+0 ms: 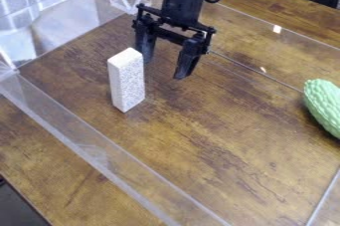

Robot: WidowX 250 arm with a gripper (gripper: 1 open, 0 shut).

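My black gripper stands open above the wooden table, its fingers spread apart. Just left of and below it, a white speckled rectangular block stands upright on the table, near the left finger. A green bumpy vegetable-like object lies at the right edge, partly out of view.
Clear plastic walls or strips run along the left and lower left of the wooden table. A pale cloth or cover is at the top left. The middle and lower middle of the table are clear.
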